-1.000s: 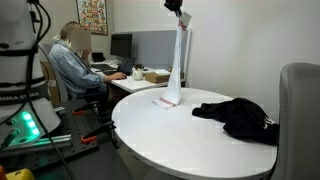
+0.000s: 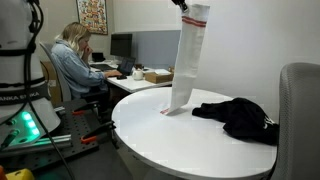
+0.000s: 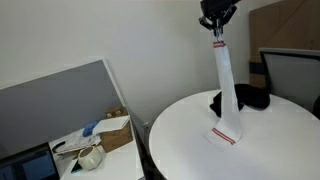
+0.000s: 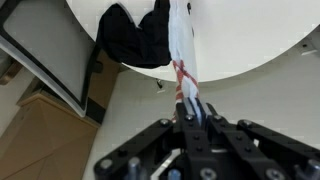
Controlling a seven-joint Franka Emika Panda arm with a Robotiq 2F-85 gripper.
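High above the round white table (image 2: 190,150), my gripper (image 3: 217,38) is shut on the top end of a white towel with red stripes (image 3: 227,90). The towel (image 2: 187,55) hangs down long and narrow, and its lower striped end touches the tabletop. In the wrist view the towel (image 4: 180,45) runs away from the fingers toward the table. A black cloth (image 2: 240,118) lies crumpled on the table, beside the towel in exterior view 1 and partly behind it in exterior view 2.
A grey chair (image 2: 298,120) stands close to the table's right side. Behind, a person (image 2: 75,60) sits at a desk with a monitor (image 2: 121,45). A white mug (image 3: 90,157) rests on a side desk. The table's near part is bare.
The towel's held top has shifted right in exterior view 1. The hanging cloth looks wider, and less of its lower end lies on the table. The black cloth stays put.
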